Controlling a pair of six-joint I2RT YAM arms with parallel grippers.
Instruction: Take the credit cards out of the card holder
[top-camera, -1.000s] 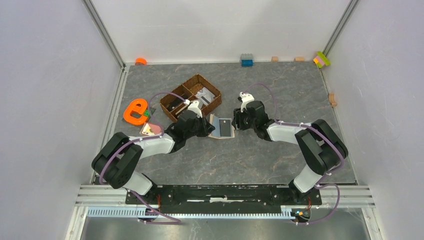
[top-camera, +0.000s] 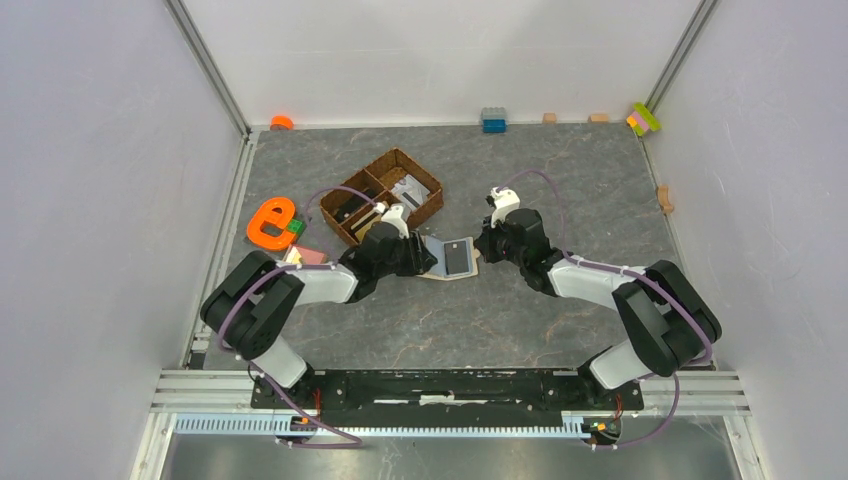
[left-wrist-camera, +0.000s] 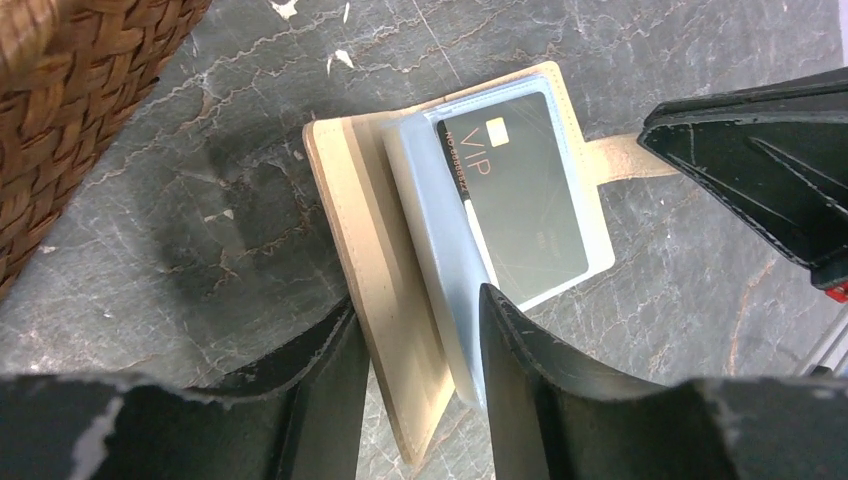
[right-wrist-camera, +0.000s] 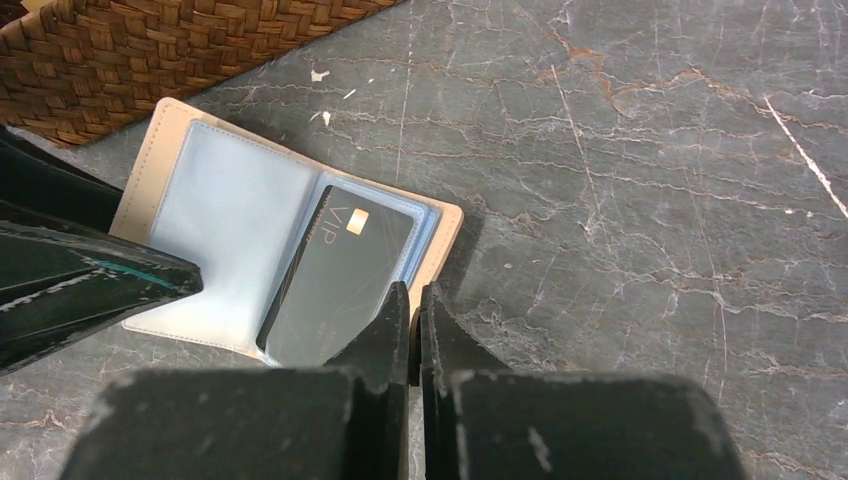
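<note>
The tan and pale-blue card holder (top-camera: 433, 248) lies unfolded on the table, its left flap tilted up. A black "VIP" card (left-wrist-camera: 540, 205) sits in the clear pocket on its right half. My left gripper is open, with its fingers on either side of the raised flap's near end. From the holder's right side sticks out a short tan tab (left-wrist-camera: 630, 158). My right gripper is shut on this tab; a sliver of tan shows between its fingertips. Whether the holder contains more cards is hidden.
Behind the left arm stands a wicker basket (top-camera: 421, 216) with compartments and several items, close to the holder. An orange letter shape (top-camera: 267, 224) and a pink-white item (top-camera: 308, 256) lie at left. Table (top-camera: 400, 325) in front and at right is clear.
My right gripper has closed on the tab and shifted right, and the holder has slid slightly right with it. The left gripper has also moved a little right and now stands wider.
</note>
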